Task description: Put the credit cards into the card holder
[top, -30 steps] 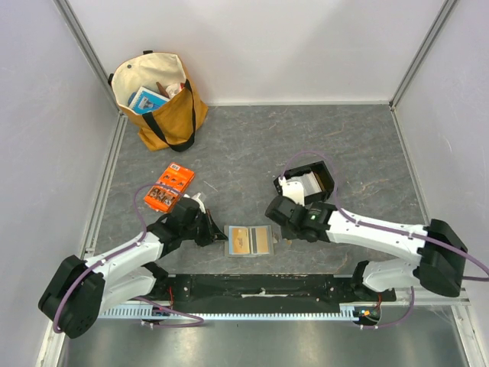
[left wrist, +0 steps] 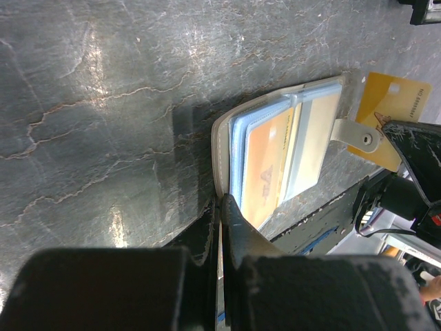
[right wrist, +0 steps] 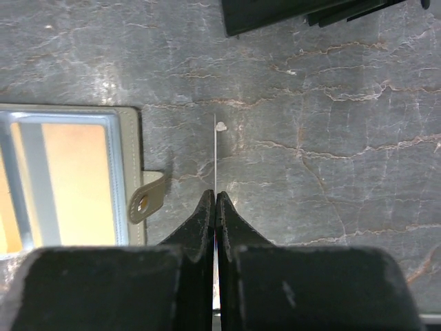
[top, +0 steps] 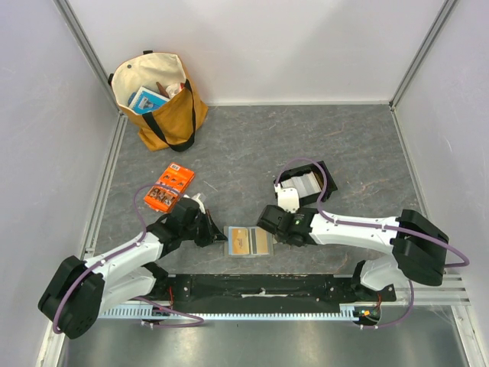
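The open card holder lies on the grey table at front centre, with an orange card in its left pocket and a pale card in its right one. My left gripper is shut at the holder's left edge, which runs in between its fingertips. To the right of the holder's clasp, my right gripper is shut on a thin card, seen edge-on as a fine upright line. From the left wrist, this gold card shows its face beside the right gripper's dark finger, clear of the holder.
A black box with light contents stands behind the right gripper. An orange packet lies on the left, and a mustard bag stands at the back left. Bare table lies between them.
Over the last second my right arm has shifted left, its elbow moving inward. The left arm and the card holder look unmoved.
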